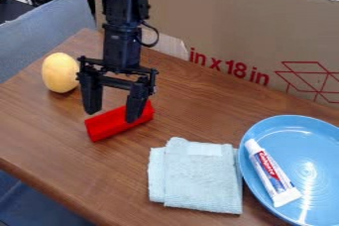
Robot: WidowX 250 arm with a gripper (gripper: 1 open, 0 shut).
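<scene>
My black gripper point(114, 102) is open, its two fingers spread just above and around the red cylinder point(109, 123), which lies on the wooden table point(106, 170); whether they touch it I cannot tell. A yellow rounded object point(59, 71) stands behind at the left. A folded pale blue cloth point(195, 175) lies front centre, and a blue plate point(319, 161) on the right holds a white tube point(272, 175).
A large cardboard box point(239, 32) stands along the back. A grey padded surface point(34, 32) borders the table at the left. The middle right of the table, between box and cloth, is clear.
</scene>
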